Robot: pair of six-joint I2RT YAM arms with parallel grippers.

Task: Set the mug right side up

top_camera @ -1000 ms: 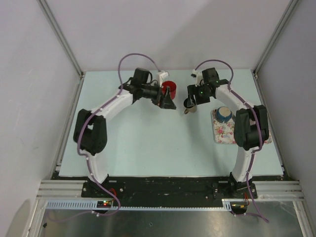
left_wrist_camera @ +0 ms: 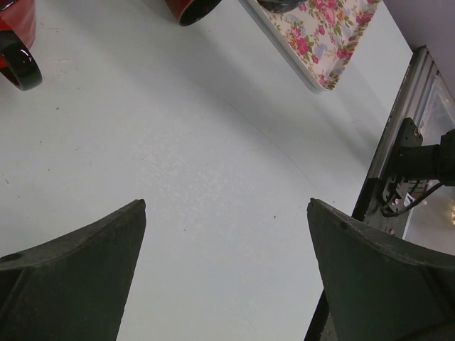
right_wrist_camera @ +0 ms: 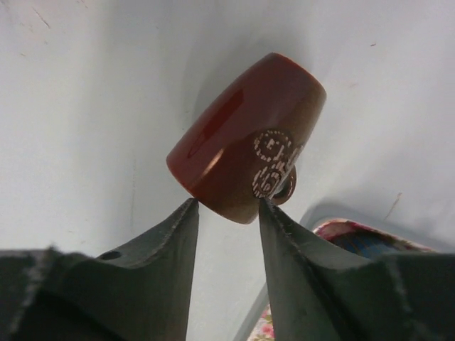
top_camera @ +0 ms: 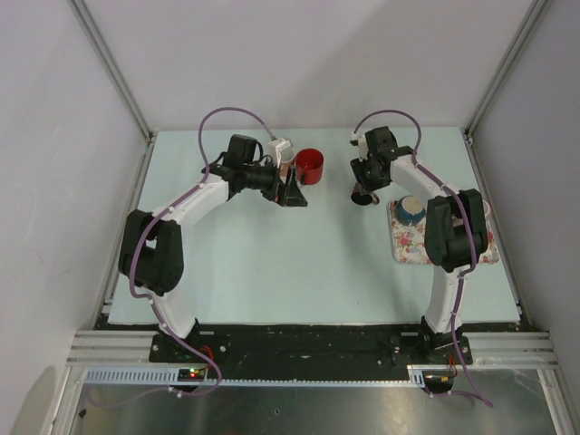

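Observation:
On its side on the white table lies a brown-red mug (right_wrist_camera: pixel 245 135) with pale lettering, its handle toward the tray. From above, the mug's dark mouth (top_camera: pixel 362 198) faces the front edge. My right gripper is over it, fingers apart at the mouth end; whether they touch the mug cannot be told. The left gripper (top_camera: pixel 290 192) stands open over bare table to the left, nothing between its fingers. At the top of the left wrist view, part of the mug (left_wrist_camera: pixel 190 10) shows.
Behind the left gripper stands a red mug (top_camera: pixel 309 165), with a paler cup (top_camera: pixel 285 163) beside it, partly hidden. A flowered tray (top_camera: pixel 405 237) on the right holds a blue cup (top_camera: pixel 410 210). Table front and middle are clear.
The mug has turned: its mouth swung toward the front and its handle from front left to the right. My left arm moved left; the right gripper moved only slightly.

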